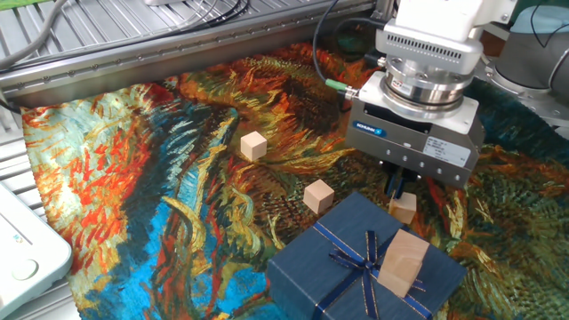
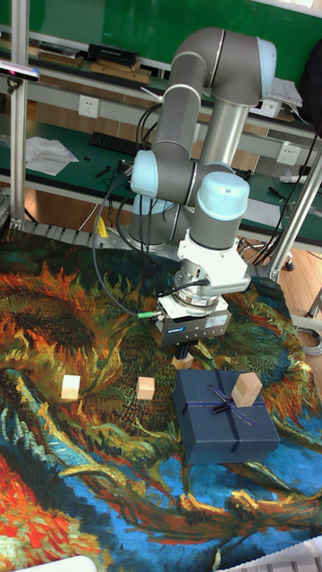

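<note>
Close behind the blue gift box (image 1: 307, 267) sits a small wooden cube (image 1: 403, 208), with my gripper (image 1: 396, 188) pointing down right at it. The dark fingers overlap the cube's upper left in exterior view 2; whether they grip it does not show. In exterior view 3 the same cube (image 2: 181, 363) is partly hidden below the gripper (image 2: 182, 353). A taller wooden block (image 1: 403, 264) rests on the box lid, near the ribbon bow. Two more wooden cubes lie apart on the cloth: one (image 1: 318, 196) left of the box, another (image 1: 253, 146) farther left.
A painted, patterned cloth (image 1: 133, 196) covers the table, with wide free room to the left. The box stands close in front of the gripper. A white device (image 1: 27, 240) sits at the left edge, and a metal rail (image 1: 178, 64) runs along the back.
</note>
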